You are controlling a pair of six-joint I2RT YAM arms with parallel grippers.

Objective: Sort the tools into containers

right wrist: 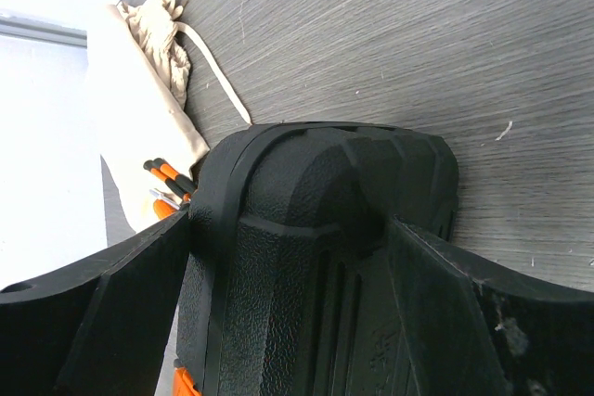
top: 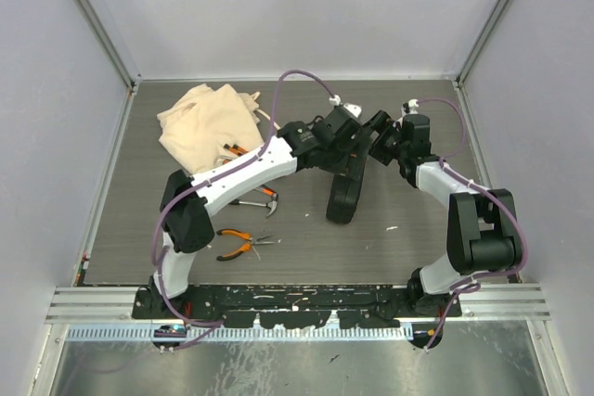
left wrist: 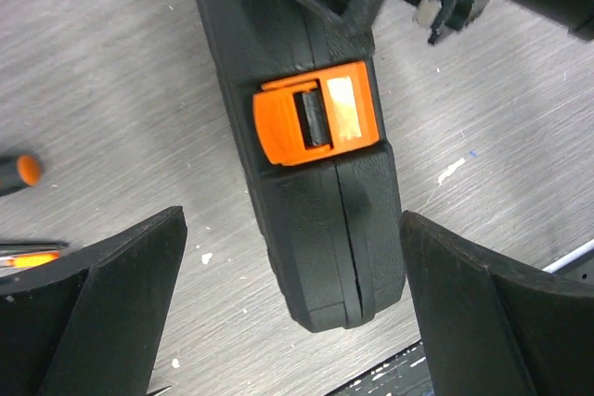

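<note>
A black hard case [top: 343,197] stands lengthwise on the table, with an orange latch [left wrist: 343,108] visible in the left wrist view. My left gripper is over the case's latch side, open, fingers spread wide. My right gripper is open around the rounded far end of the case, close against it; whether both fingers touch it I cannot tell. Orange-handled pliers [top: 239,252], a hammer [top: 264,204] and other orange-and-black tools [right wrist: 167,173] lie left of the case.
A cream cloth bag [top: 204,127] with drawstrings lies at the back left. The table [top: 139,210] is clear at far left and right of the case toward the front. Walls border the table on the back and sides.
</note>
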